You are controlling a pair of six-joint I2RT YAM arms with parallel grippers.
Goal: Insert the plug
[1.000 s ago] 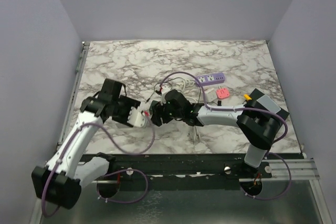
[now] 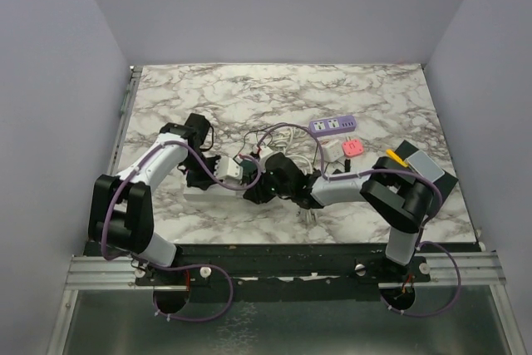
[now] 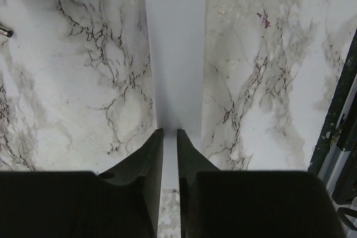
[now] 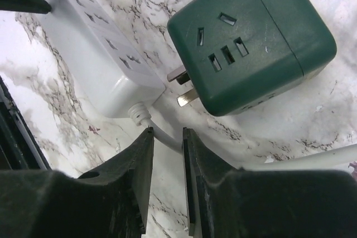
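Note:
A dark green cube-shaped plug adapter (image 4: pixel 240 48) with metal prongs (image 4: pixel 187 97) lies on the table in the right wrist view. Its prongs point toward the end of a white power strip (image 4: pixel 106 65) but stand apart from it. In the left wrist view the strip (image 3: pixel 175 43) stretches away beneath my left gripper, whose fingertips leave a narrow gap over it. My right gripper is partly open above the strip's white cable (image 4: pixel 162 136), beside the adapter. Part of the cable is hidden behind a finger.
A purple power strip (image 2: pixel 332 125), a red plug (image 2: pixel 352 147) and a white adapter (image 2: pixel 332 150) lie right of centre. Dark items (image 2: pixel 424 168) occupy the far right. The back of the marble table (image 2: pixel 266 89) is clear.
My left arm has come down and forward over the white power strip. The right gripper has shifted slightly toward the front of the table.

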